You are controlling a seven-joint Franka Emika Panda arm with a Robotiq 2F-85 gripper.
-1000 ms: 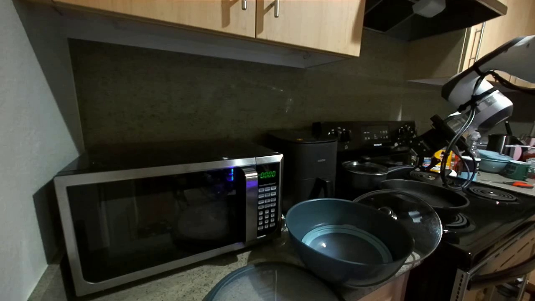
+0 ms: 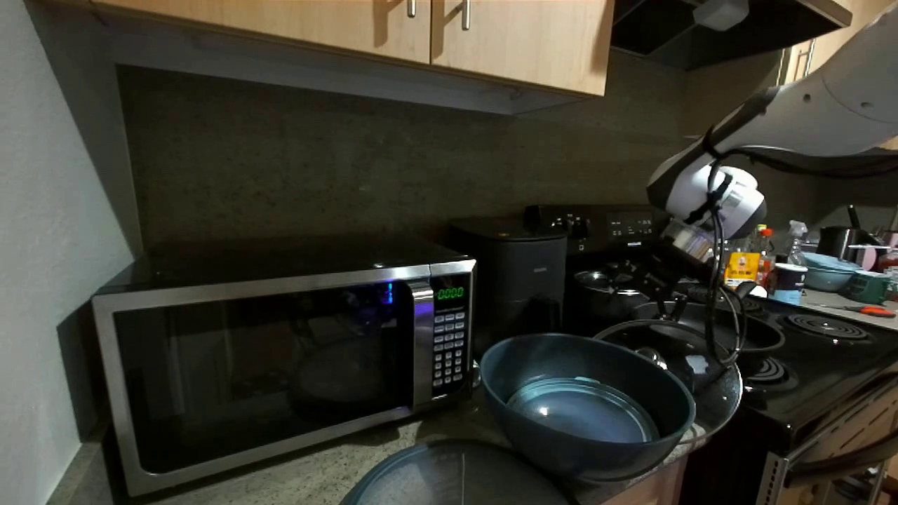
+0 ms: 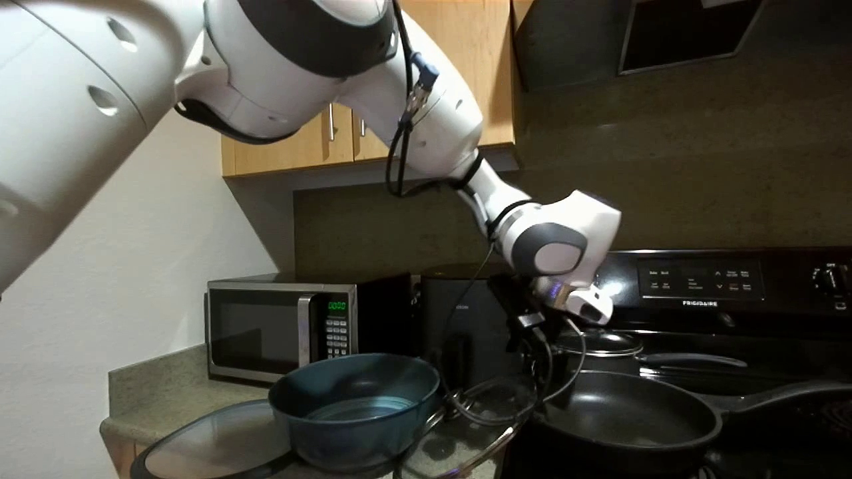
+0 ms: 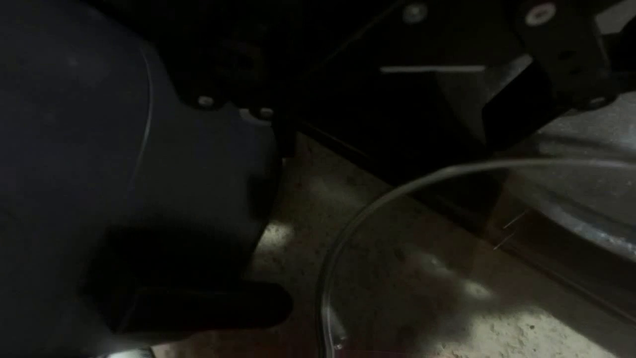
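My gripper is open in the dark wrist view, with nothing held between its fingers. A black air fryer stands between the microwave and the stove. Its dark front fills the left of the wrist view, and its handle juts out at the lower left. The curved rim of a clear glass lid crosses the wrist view below the fingers. Exterior view 2 shows the gripper in front of the fryer's right side, partly lost against black surfaces and behind cables.
A deep blue-green bowl stands in front of the fryer, beside another lid. The microwave is at the left. A frying pan and a lidded pot occupy the stove. Cables hang near the gripper.
In exterior view 1, my arm and gripper have moved left from over the stove's right side toward the air fryer and glass lid. The bowl and microwave look unmoved.
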